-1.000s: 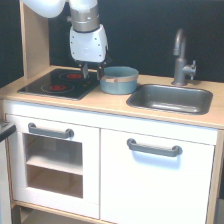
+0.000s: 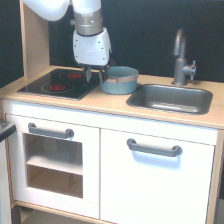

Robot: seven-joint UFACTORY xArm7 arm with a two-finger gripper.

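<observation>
A blue-grey pot (image 2: 121,82) stands upright on the wooden counter, between the black stove top (image 2: 60,84) and the sink. From the upper left my arm reaches down, its white wrist casing above the counter. The dark gripper (image 2: 95,76) points downward at the pot's left side, close to the rim. Its fingers are small and dark against the stove. Whether they touch the pot, or have anything between them, is too small to tell.
To the right lie a metal sink (image 2: 172,97) and a grey faucet (image 2: 180,62). Below are two white cabinet doors with grey handles (image 2: 154,148), both seemingly closed; the left one has a window. A wooden post (image 2: 35,38) rises at the left rear.
My gripper has moved a little lower and to the right, closer to the pot's left rim. The pot looks to be in the same place.
</observation>
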